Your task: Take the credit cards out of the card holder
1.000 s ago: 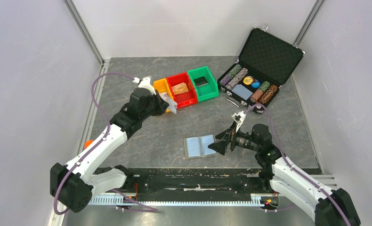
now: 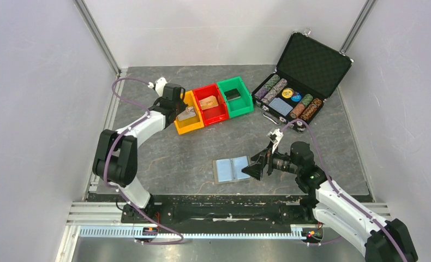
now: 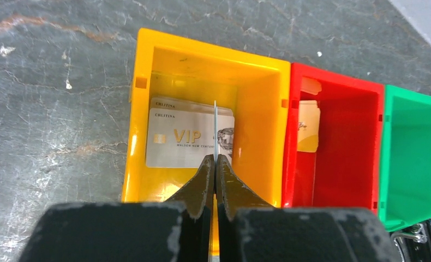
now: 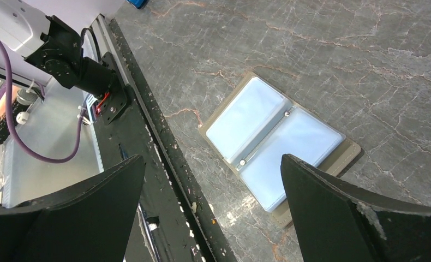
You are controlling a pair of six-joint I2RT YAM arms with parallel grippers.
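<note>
In the left wrist view my left gripper is shut on a thin card point(image 3: 215, 128), seen edge-on over the yellow bin point(image 3: 257, 60). Beneath it, silver VIP cards point(image 3: 175, 144) lie overlapping on that bin's floor. The card holder point(image 4: 289, 153) lies opened flat on the table near the front edge, grey-brown with pale blue pockets and two metal rivets along its spine. My right gripper stands open above the holder, its fingers wide apart and nothing between them.
Joined to the yellow bin are a red bin point(image 2: 216, 112) with a tan card point(image 2: 208, 102) and a green bin point(image 2: 240, 109) with a dark item point(image 2: 232, 94). An open poker-chip case point(image 2: 314, 60) stands at the back right. Bare table lies between bins and holder.
My left arm has swung left and back, bringing its gripper from the bin's front right side to over the yellow bin. The right arm and holder have stayed still.
</note>
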